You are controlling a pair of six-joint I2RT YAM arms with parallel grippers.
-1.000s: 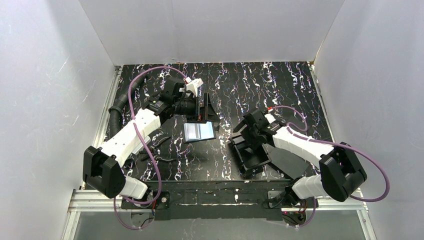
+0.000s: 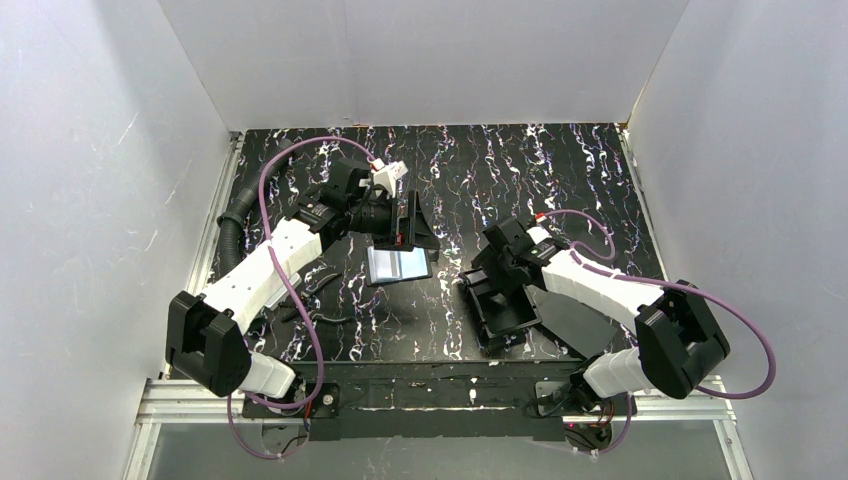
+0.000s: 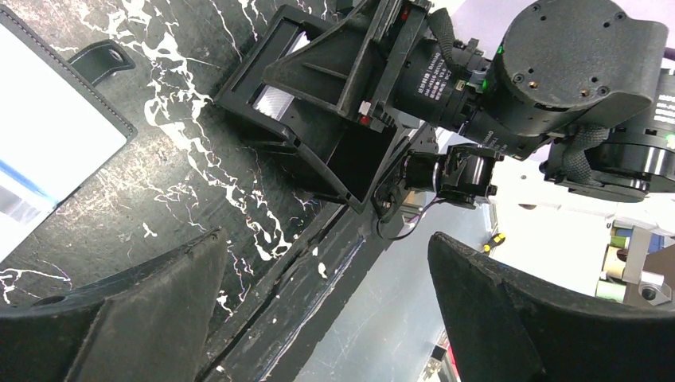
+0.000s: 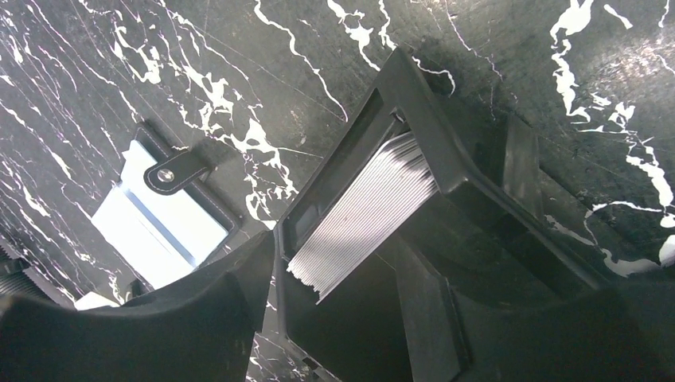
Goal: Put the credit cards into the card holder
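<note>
The card holder [image 2: 398,263] lies open on the marble-patterned table, with clear sleeves and a black snap strap [image 4: 167,175]. To its right is a black box [image 2: 512,322], where a stack of thin white-edged cards [image 4: 366,215] stands on edge in one end. My right gripper reaches down over that stack, its fingers apart on either side of it; whether they touch the cards cannot be made out. Above the card holder's far side hangs my left gripper, open wide with nothing between its fingers.
A dark flat panel [image 2: 578,325] lies right of the box, under the right arm. Several dark curved pieces [image 2: 325,283] lie left of the card holder, and a black hose [image 2: 232,225] runs along the left edge. The table's far part is clear.
The right gripper's fingers have drawn closer together over the box, and the right arm has shifted only slightly. The left arm, card holder and box look almost unchanged.
</note>
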